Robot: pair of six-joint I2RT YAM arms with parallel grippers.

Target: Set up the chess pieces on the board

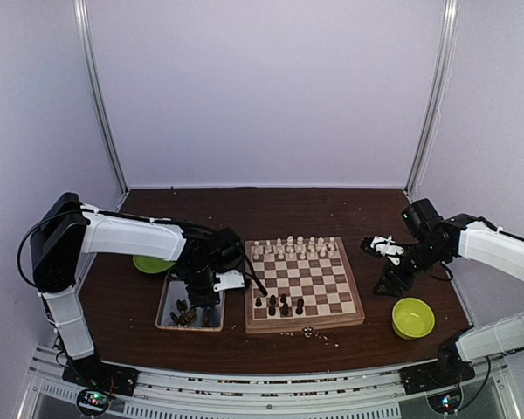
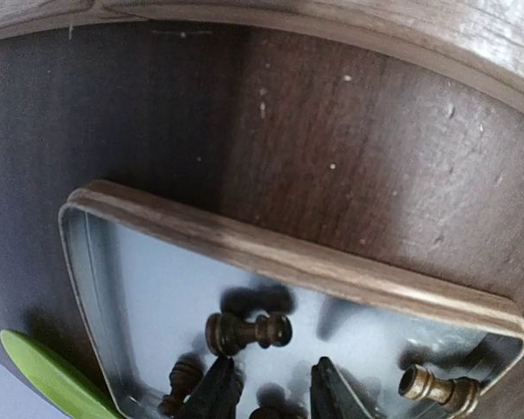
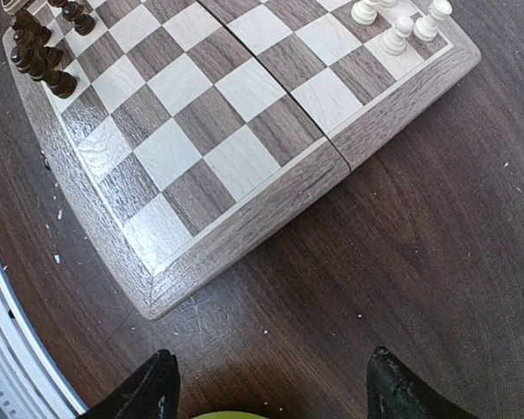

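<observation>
The chessboard (image 1: pixel 304 284) has white pieces on its far rows and several dark pieces on its near rows. My left gripper is low over the metal tray (image 2: pixel 162 288) of dark pieces, its fingertips apart and just beside a lying piece (image 2: pixel 244 332); another piece (image 2: pixel 437 388) lies to the right. My right gripper stands open right of the board, above the table, with nothing between its fingers.
A yellow-green bowl (image 1: pixel 412 319) sits at the front right. A green plate (image 1: pixel 147 263) is behind the tray, partly hidden. The back of the table is clear.
</observation>
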